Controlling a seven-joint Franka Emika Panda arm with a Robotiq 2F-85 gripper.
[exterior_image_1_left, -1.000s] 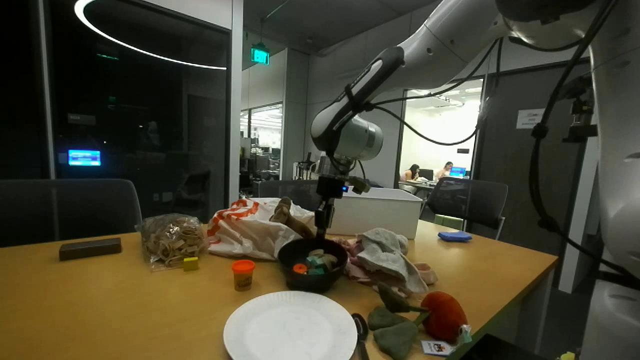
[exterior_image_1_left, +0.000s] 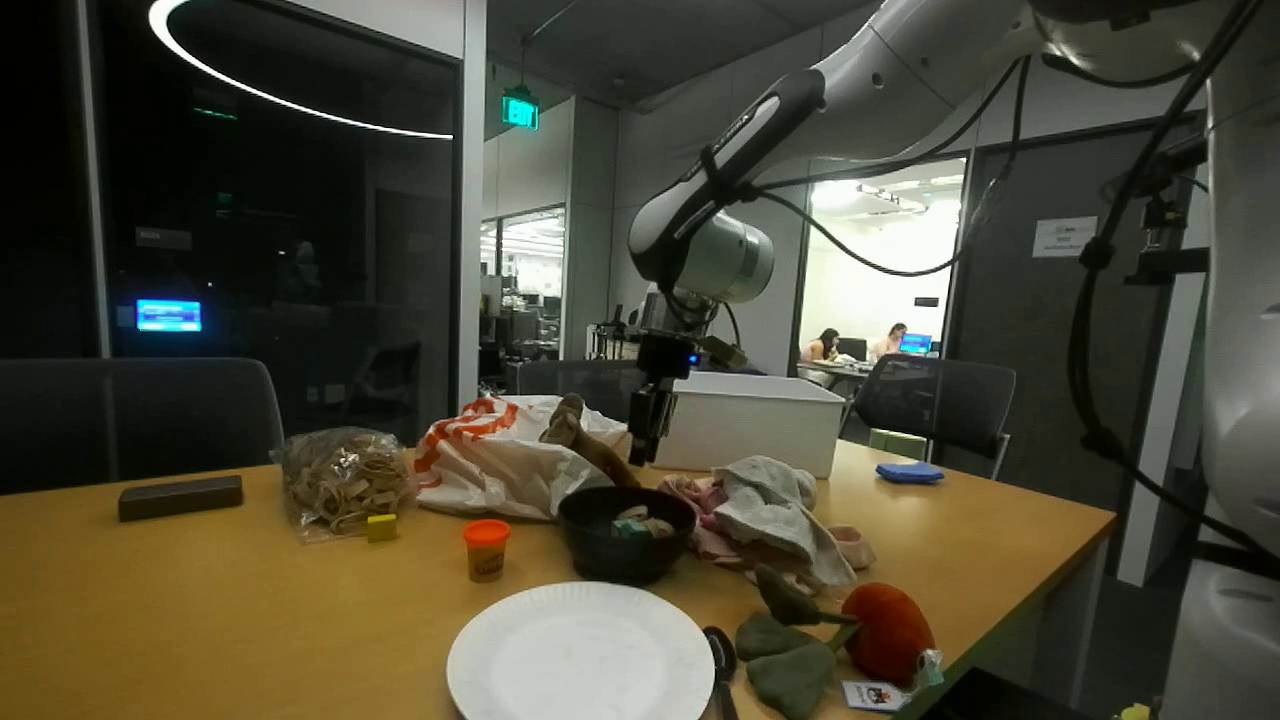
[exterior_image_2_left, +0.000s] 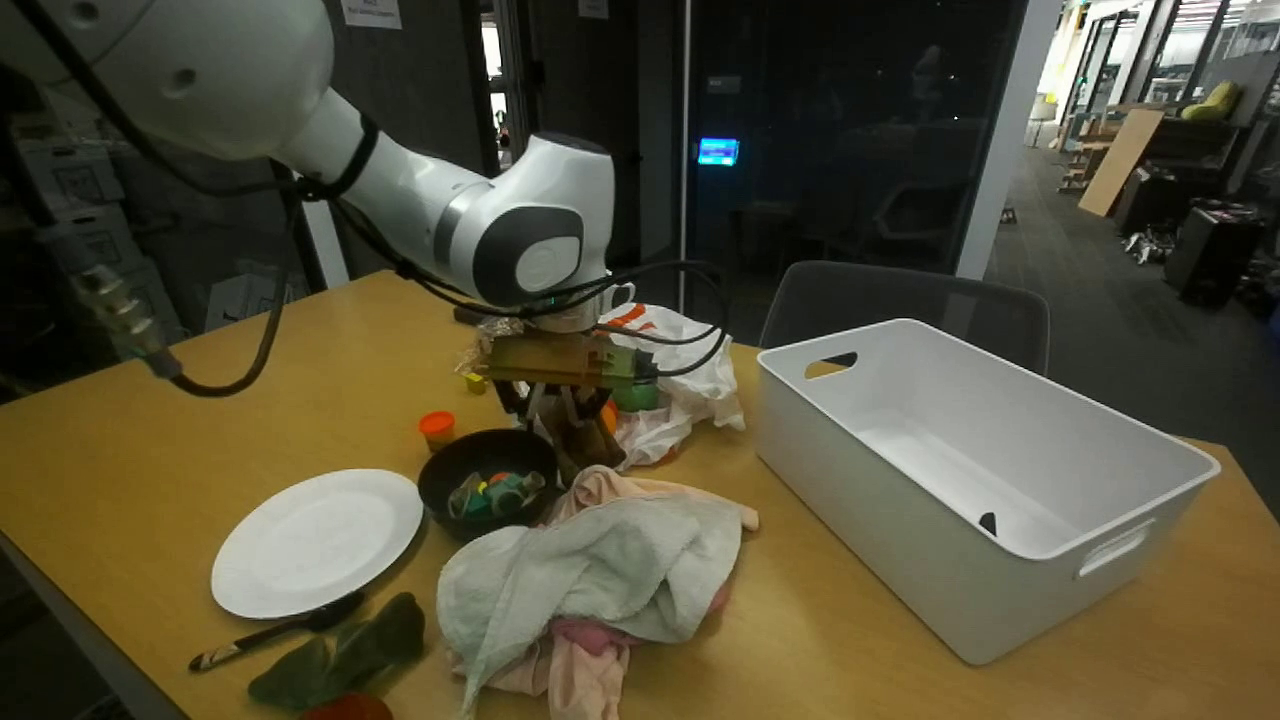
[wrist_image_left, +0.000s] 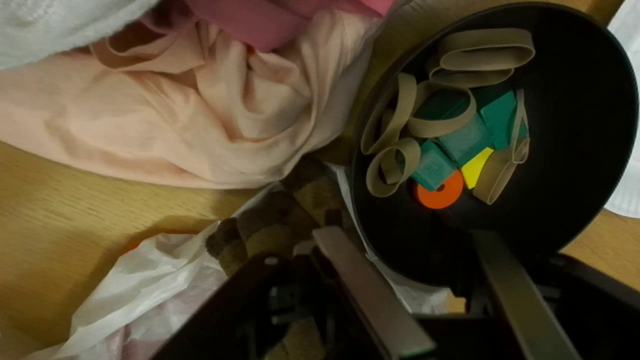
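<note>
A black bowl (exterior_image_1_left: 626, 535) stands on the table. In the wrist view the bowl (wrist_image_left: 570, 150) holds tan rubber bands (wrist_image_left: 489, 48), teal blocks (wrist_image_left: 465, 141), a yellow piece (wrist_image_left: 476, 167) and an orange ring (wrist_image_left: 439, 191). My gripper is open, its fingers apart near the bowl's rim and nothing seen between them. From the side, the gripper (exterior_image_1_left: 648, 446) hangs above the bowl's far edge. Beside the bowl is a brown plush (exterior_image_1_left: 588, 446) lying against a white plastic bag (exterior_image_1_left: 510, 456).
A white plate (exterior_image_1_left: 582, 660), an orange-lidded tub (exterior_image_1_left: 486, 552) and crumpled cloths (exterior_image_2_left: 600, 576) surround the bowl. The large white bin (exterior_image_2_left: 960, 480) looks nearly empty. A red-orange plush (exterior_image_1_left: 888, 632) lies near the table edge; bare table shows at the left.
My gripper has risen slightly. The bowl, earlier tipped toward the camera with the orange ring showing, now sits more level, and less of its contents shows.
</note>
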